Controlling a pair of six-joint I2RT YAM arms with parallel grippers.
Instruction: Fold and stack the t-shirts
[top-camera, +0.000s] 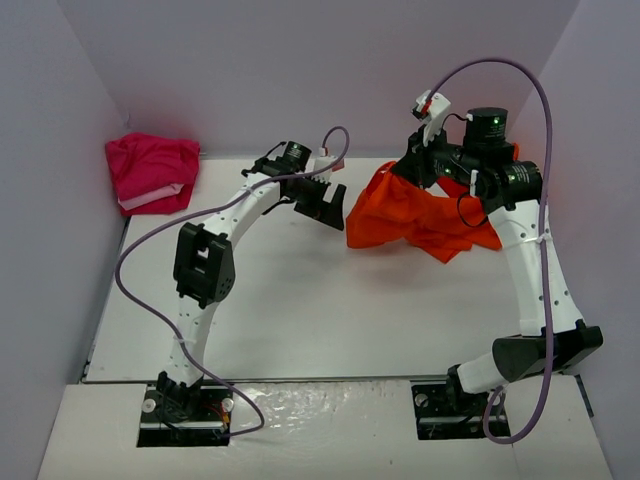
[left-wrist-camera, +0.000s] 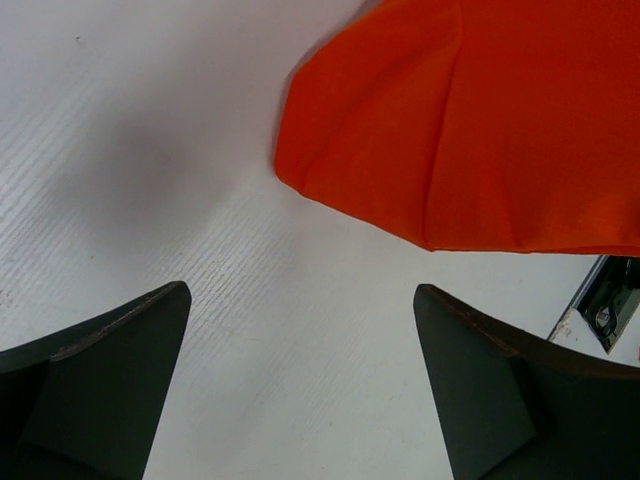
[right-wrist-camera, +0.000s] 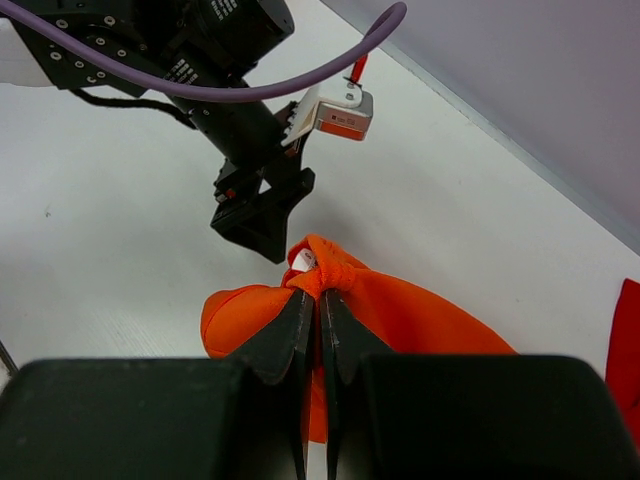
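An orange-red t-shirt (top-camera: 385, 210) lies bunched on the right half of the table, one part lifted toward the right gripper. My right gripper is shut on a gathered fold of that shirt (right-wrist-camera: 400, 305), which drapes down on both sides of the fingertips. Just left of the shirt, my left gripper (top-camera: 338, 205) stands open with nothing between its fingers. In the left wrist view, the shirt's loose edge (left-wrist-camera: 380, 140) hangs beyond the open fingertips, apart from them. Part of the shirt is hidden under the right arm.
A folded crimson shirt (top-camera: 152, 170) lies in the table's far left corner. The table's middle and front (top-camera: 290, 310) are bare. Grey walls (top-camera: 590, 200) close in the sides and back, the right one near the right arm.
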